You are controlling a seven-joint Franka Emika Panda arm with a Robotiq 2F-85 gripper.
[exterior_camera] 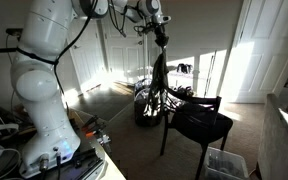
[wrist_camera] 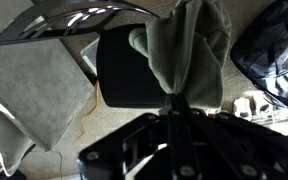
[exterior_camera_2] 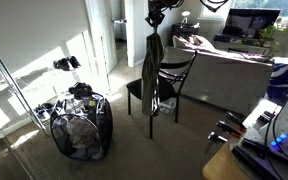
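Note:
A dark grey-green cloth (exterior_camera: 160,76) hangs long and narrow from my gripper (exterior_camera: 162,41). In the second exterior view the cloth (exterior_camera_2: 152,72) drops in front of the black chair (exterior_camera_2: 174,84), its lower end beside the seat. From the wrist, the cloth (wrist_camera: 189,52) bunches at the fingertips of my gripper and spreads over part of the chair seat (wrist_camera: 126,70). The gripper is shut on its upper end. Whether the cloth touches the chair, I cannot tell.
A black mesh hamper (exterior_camera_2: 81,132) with pale contents stands on the carpet beside the chair. A clear plastic bin (exterior_camera: 224,164) sits to the chair's right. Shoes (exterior_camera_2: 81,90) lie by the wall, and a grey sofa (exterior_camera_2: 222,78) is behind the chair. Open carpet lies in front.

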